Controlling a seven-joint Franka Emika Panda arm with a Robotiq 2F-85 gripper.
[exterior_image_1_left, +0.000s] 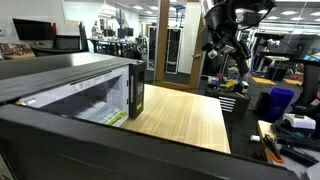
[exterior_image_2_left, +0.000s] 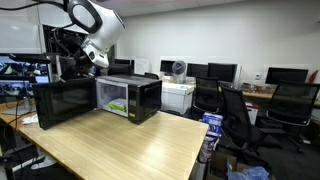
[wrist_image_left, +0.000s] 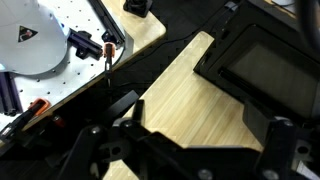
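A black microwave (exterior_image_2_left: 146, 98) sits on the wooden table (exterior_image_2_left: 150, 145), its door (exterior_image_2_left: 65, 101) swung wide open. Its pale interior (exterior_image_2_left: 112, 94) shows in both exterior views, with something yellow-green (exterior_image_1_left: 117, 118) low inside. High above the table, clear of the microwave, hangs my gripper (exterior_image_1_left: 241, 68). The wrist view has the two black fingers of my gripper spread apart, bare wood between them and nothing held. A dark panel (wrist_image_left: 270, 65), probably the door, lies beyond the right finger in that view.
The table's right half (exterior_image_1_left: 185, 118) is bare. Beside the robot's base (wrist_image_left: 35, 40) are cables and a red-and-black tool (wrist_image_left: 22, 118) on a white surface. Office chairs (exterior_image_2_left: 245, 115) stand past the table.
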